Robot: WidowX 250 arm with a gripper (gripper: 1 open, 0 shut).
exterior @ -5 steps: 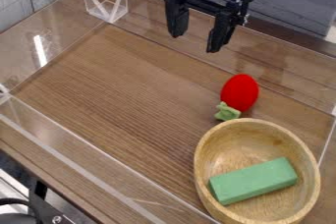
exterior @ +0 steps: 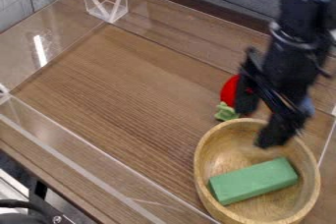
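My gripper (exterior: 262,128), dark grey, hangs open over the top part of a round tan bowl (exterior: 217,154) at the lower right, with the arm reaching down from the upper right. A green block (exterior: 252,179) lies in the bowl. Beside the gripper, partly hidden behind it, are a red object (exterior: 234,93) and a small green piece (exterior: 226,111).
The wooden table (exterior: 98,100) is mostly clear on the left and centre. A small clear wire-like item (exterior: 105,2) stands at the back left. Dark cables lie at the bottom left corner.
My gripper has come down and toward the front right, from the upper middle to over the bowl, now covering part of the red object. The objects on the table have not visibly moved.
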